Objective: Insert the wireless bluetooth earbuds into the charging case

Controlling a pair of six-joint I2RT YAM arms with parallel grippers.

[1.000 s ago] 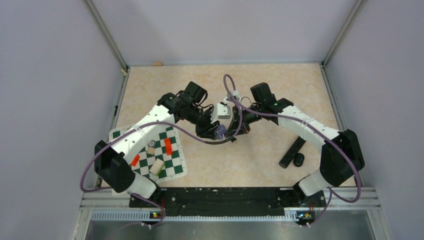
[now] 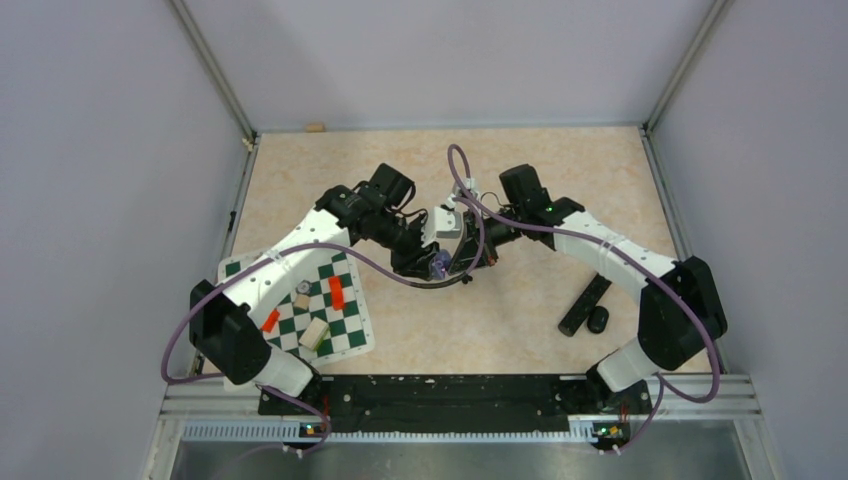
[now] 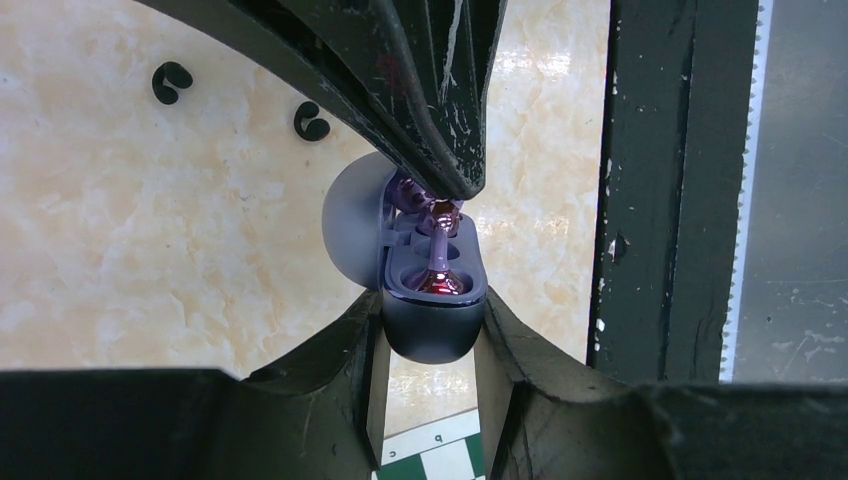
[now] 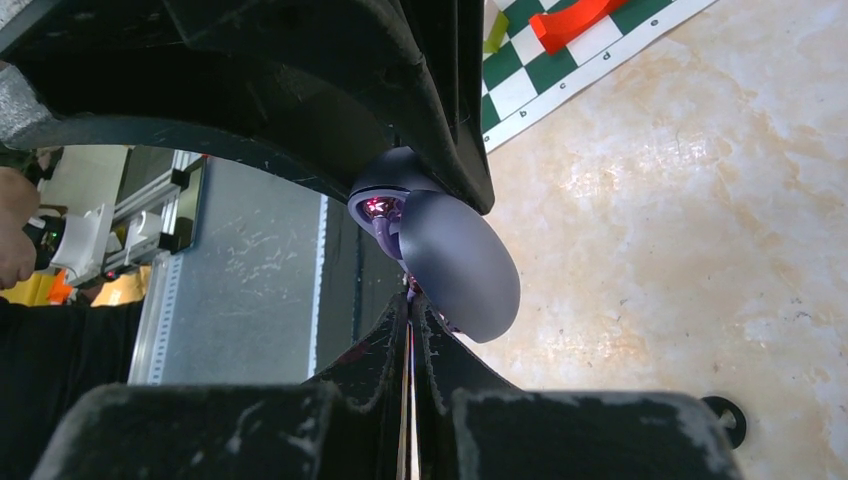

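Note:
The purple-grey charging case [image 3: 434,325] is clamped between the fingers of my left gripper, with its lid [image 3: 355,222] standing open. Inside the case, a shiny purple earbud [image 3: 440,283] shows at the near end, its stem pointing toward the other end. More shiny purple parts lie at the far end, partly covered by the right fingertips [image 3: 462,185]. My right gripper is shut at the case, its tips close to a shiny purple part; nothing clear shows between them. The lid [image 4: 462,265] hides much of the inside in the right wrist view. From above, the case [image 2: 440,263] sits between both grippers.
A green-and-white checkered board [image 2: 352,322] with orange pieces and small blocks lies at the left. A black bar [image 2: 585,305] and a small black oval object [image 2: 598,320] rest at the right. The front middle of the table is clear.
The right arm and its cable have shifted very slightly near the case. The left arm and the case look unmoved.

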